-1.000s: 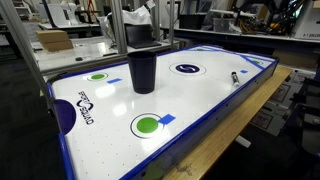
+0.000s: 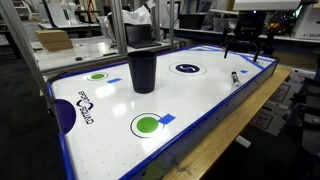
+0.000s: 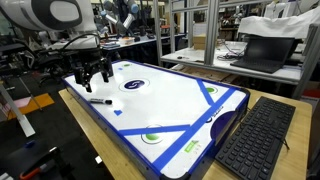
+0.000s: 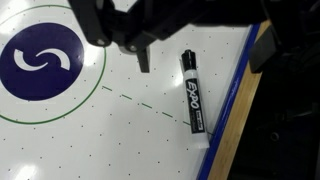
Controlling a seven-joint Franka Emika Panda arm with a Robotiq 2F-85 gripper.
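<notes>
A black-and-white Expo marker [image 4: 194, 98] lies on the white air hockey table [image 4: 130, 140], close to its blue edge. In the first exterior view the same marker [image 2: 235, 78] is near the right side of the table. My gripper [image 2: 241, 56] hangs above the table surface, open, its fingers pointing down and apart. The second exterior view has the gripper [image 3: 96, 80] above the marker [image 3: 98, 101], with a clear gap between them. The marker shows between the fingers in the wrist view, lying on the table below them.
An upright black cup [image 2: 143, 73] stands on the table's other half. A keyboard [image 3: 258, 138] is to the right of the table and a laptop [image 3: 268, 50] is beyond it in the second exterior view. The surface around the marker is clear.
My gripper has come down from the upper right edge of the first exterior view toward the table near the marker. The marker and cup have not moved.
</notes>
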